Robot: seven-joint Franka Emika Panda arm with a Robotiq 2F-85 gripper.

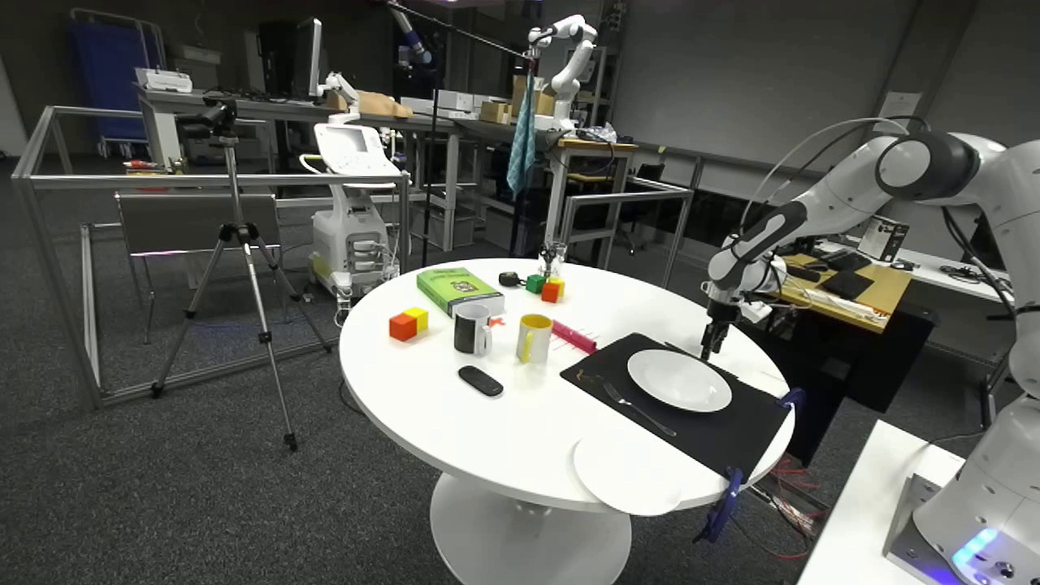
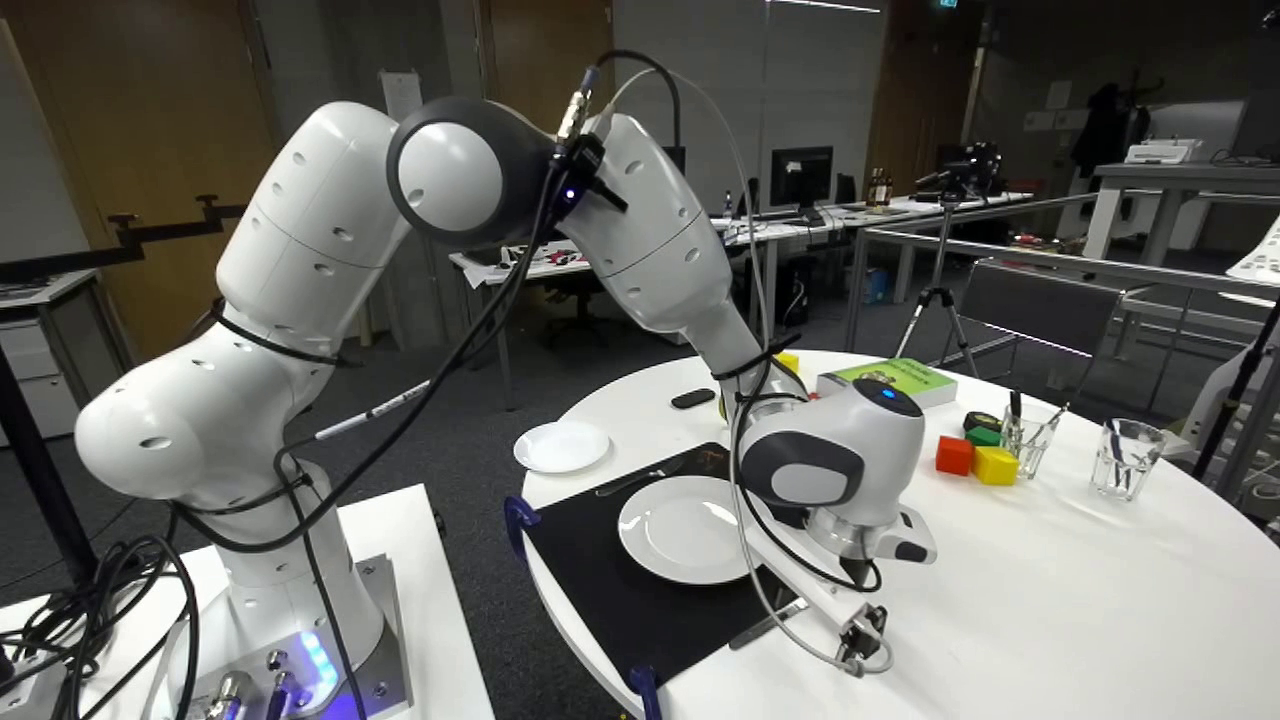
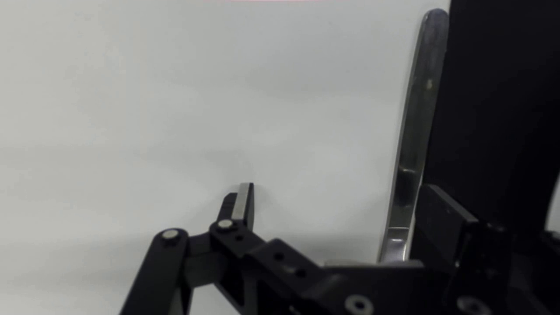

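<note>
My gripper stands open over the far edge of the black placemat, its fingers wide apart in the wrist view. A metal knife (image 3: 417, 120) lies along the mat's edge there, and its lower part runs between the fingers, close to the right one. White table shows across the rest of the gap. From exterior view 1 the gripper (image 1: 711, 351) appears low beside the white plate (image 1: 679, 380); whether the fingertips touch the table I cannot tell. The knife (image 2: 768, 624) shows below the arm in exterior view 2, the fingers being mostly hidden there.
A fork (image 1: 639, 409) lies on the black placemat (image 1: 721, 448), across the plate from the gripper. Blue clamps (image 1: 721, 507) grip the table edge. Two mugs (image 1: 533, 338), a green book (image 1: 458, 291), coloured blocks and glasses (image 2: 1124, 458) stand farther off. White table beyond the knife is clear.
</note>
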